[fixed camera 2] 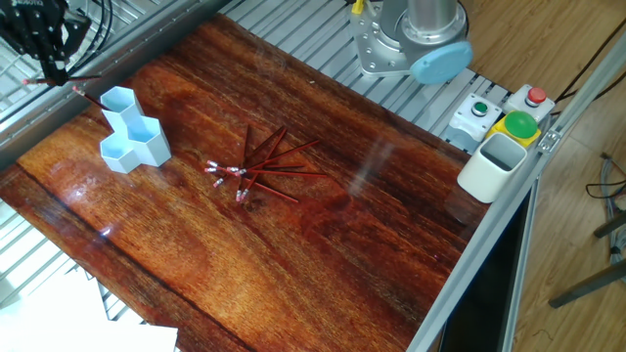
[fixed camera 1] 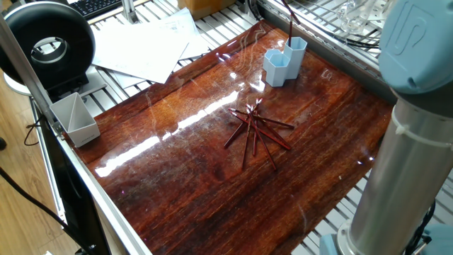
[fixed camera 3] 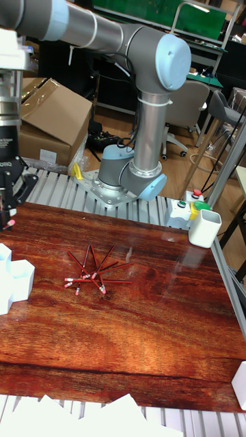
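Several dark red pencils (fixed camera 1: 258, 131) lie in a crossed heap on the brown wood-look table, their pink and silver ends bunched together. A pale blue holder of joined hexagonal cups (fixed camera 2: 119, 150) stands near the table edge. One pencil (fixed camera 1: 290, 33) leans in a cup of it. Above and just beyond the holder, at the upper left of exterior view 2, my black gripper (fixed camera 2: 59, 78) appears shut on another pencil (fixed camera 2: 86, 77), which lies crosswise at its fingertips. In exterior view 3 the gripper is cut off by the left edge; in exterior view 1 it is out of frame.
A white square cup (fixed camera 2: 485, 174) sits at a table corner, beside button boxes (fixed camera 2: 520, 125). Another white container (fixed camera 1: 76, 120) shows in exterior view 1. White papers (fixed camera 1: 145, 46) lie off the table on the slatted surface. Much of the tabletop is bare.
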